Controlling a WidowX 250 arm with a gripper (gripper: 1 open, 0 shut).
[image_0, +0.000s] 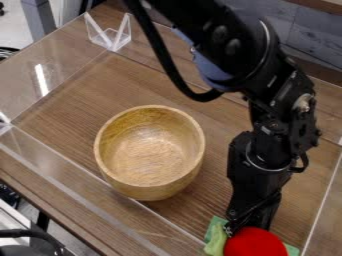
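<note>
My black gripper (249, 214) reaches down to the bottom right of the camera view, its tip right at a round red object (255, 244) that lies on or against a green cloth-like piece (214, 236). The fingertips are largely hidden there, so I cannot see what, if anything, is between them. A wooden bowl (150, 145) stands to the left of the gripper, apart from it and empty.
A clear plastic stand (110, 30) sits at the back left. The wooden table (60, 75) is mostly bare around and behind the bowl, with a grey wall behind it. Dark cables lie at the lower left.
</note>
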